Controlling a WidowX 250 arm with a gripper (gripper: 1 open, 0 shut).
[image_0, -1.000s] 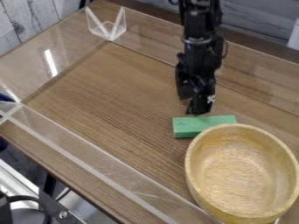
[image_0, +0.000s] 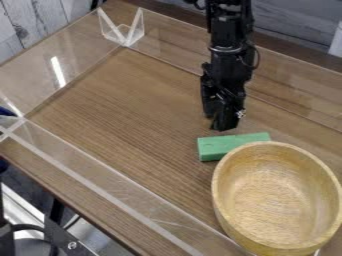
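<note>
A black gripper (image_0: 222, 110) on a dark arm reaches down from the top centre to the wooden table, just above a green block (image_0: 234, 146). Its fingers are dark and small, so whether they are open or shut is hard to make out. The block lies flat, apart from the gripper, beside a large tan bowl (image_0: 275, 198) at the lower right.
A clear plastic piece (image_0: 122, 28) stands at the back left. The table (image_0: 107, 100) is bare across the left and middle. Dark cables lie at the lower-left corner.
Over the last second the gripper has shifted slightly, and it still sits close to the block. The green block has not visibly moved.
</note>
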